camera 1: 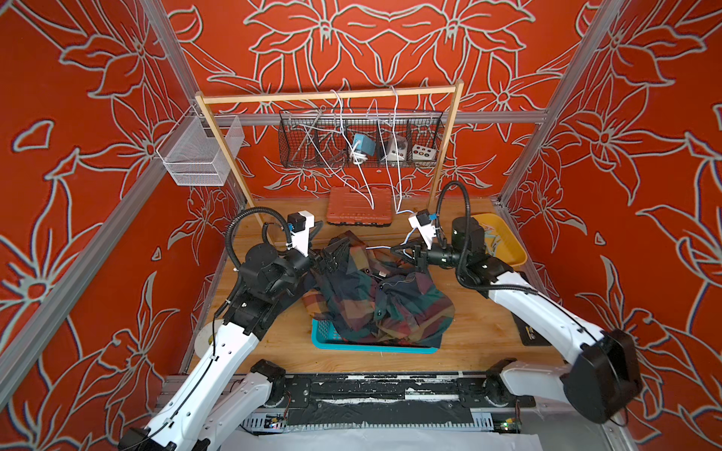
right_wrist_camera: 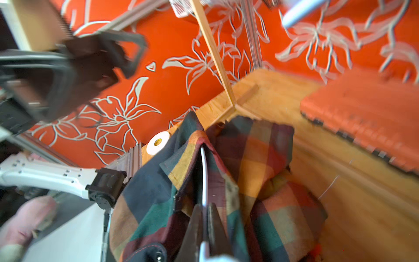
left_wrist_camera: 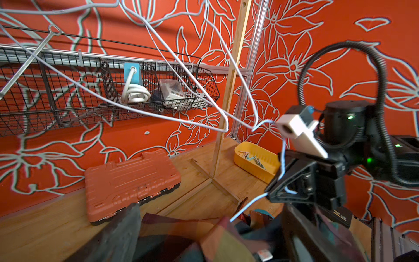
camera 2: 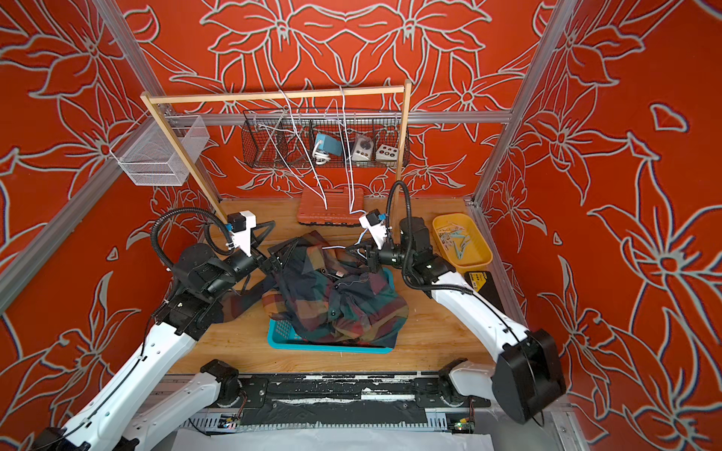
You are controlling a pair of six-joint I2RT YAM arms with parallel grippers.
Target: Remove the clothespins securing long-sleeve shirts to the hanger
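A plaid long sleeve shirt [camera 1: 376, 300] lies crumpled over a teal basket [camera 1: 376, 348]. Out of its collar runs a thin white hanger [right_wrist_camera: 204, 174], and my right gripper is shut on this wire. The hanger's upper part [left_wrist_camera: 282, 159] rises past the right fingers in the left wrist view. My left gripper stands open at the shirt's left side, with shirt cloth showing beyond and between its fingers. Several clothespins [camera 2: 455, 240] lie in the yellow tray [camera 2: 474, 259] at the right. On the shirt I can make out no clothespin; its folds hide parts.
White hangers [camera 1: 396, 150] dangle from the wooden rack [camera 1: 323, 97] behind the shirt. A red case [camera 1: 359, 206] sits beneath them, near a black wire basket [camera 1: 297, 154]. Bare tabletop [camera 1: 481, 323] lies right of the shirt.
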